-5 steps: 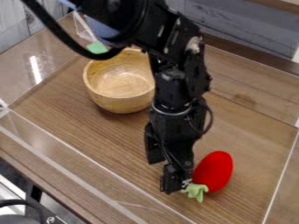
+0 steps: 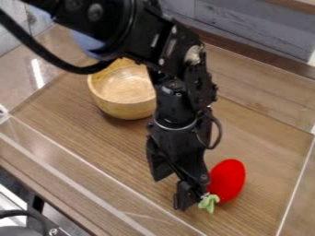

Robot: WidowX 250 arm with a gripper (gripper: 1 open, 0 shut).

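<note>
My black gripper (image 2: 174, 180) hangs low over the wooden table in the centre of the camera view, open, its lower fingers just left of a red object (image 2: 229, 177) with a pale green end, perhaps a vegetable or toy. The red object lies on the table at the lower right. Whether a finger touches it is hard to tell.
A light wooden bowl (image 2: 113, 91) stands behind and left of the gripper, partly hidden by the arm. The table (image 2: 74, 138) is clear to the left and at the back right. A wall runs along the back, and a dark cable lies at the lower left corner.
The arm and gripper have shifted slightly in pose. The red object and the bowl look to be in the same places.
</note>
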